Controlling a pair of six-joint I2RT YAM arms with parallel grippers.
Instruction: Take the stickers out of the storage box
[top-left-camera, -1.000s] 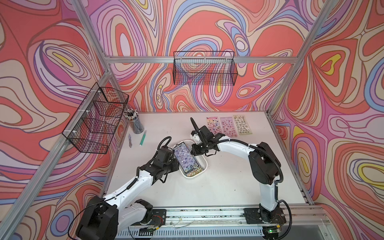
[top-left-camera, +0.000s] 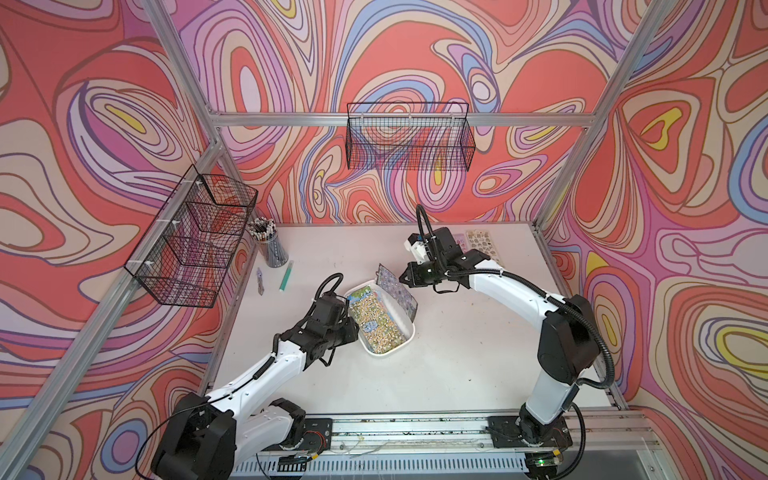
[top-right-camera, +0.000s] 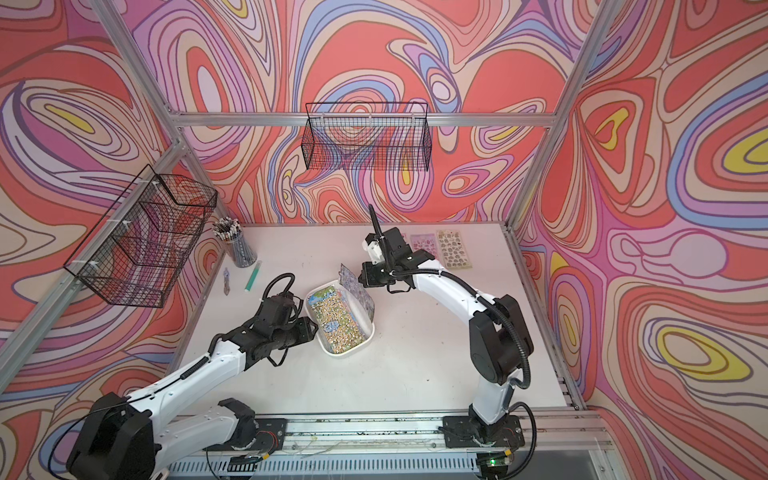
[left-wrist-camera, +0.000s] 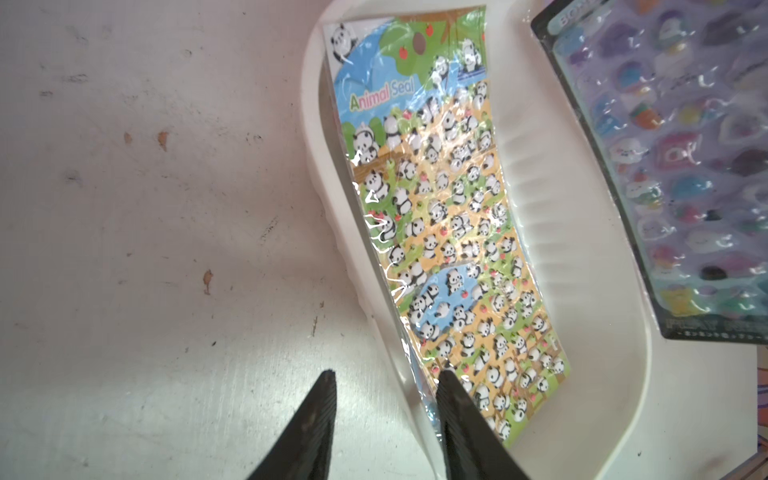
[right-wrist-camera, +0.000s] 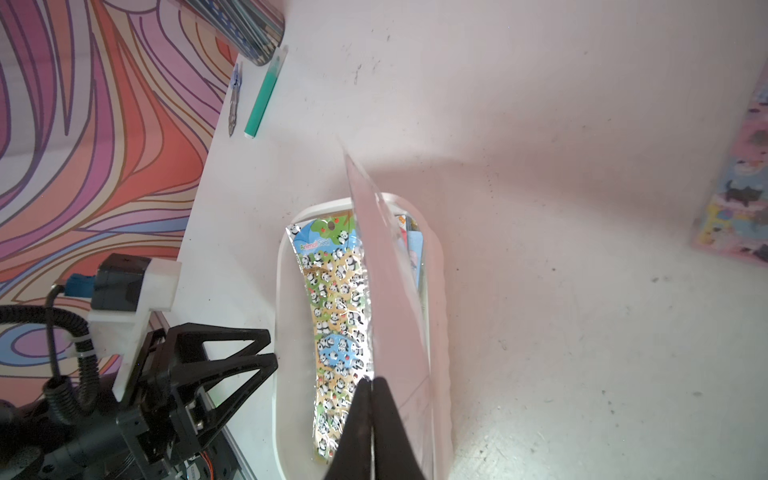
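A white storage box holds a panda "Animal Seal" sticker sheet, with more sheets partly visible beneath in the right wrist view. My right gripper is shut on a purple puffy sticker sheet, raised on edge above the box's right side; from the right wrist view its pale back shows. My left gripper stands part open over the box's left rim, nothing seen held between its fingers.
Sticker sheets lie at the back right, a pen cup, pen and green marker at the back left. Wire baskets hang on the frame. The table's right middle is clear.
My right gripper has risen and moved back-right, lifting the purple sheet from lying in the box to upright, uncovering the panda sheet. The left arm looks still.
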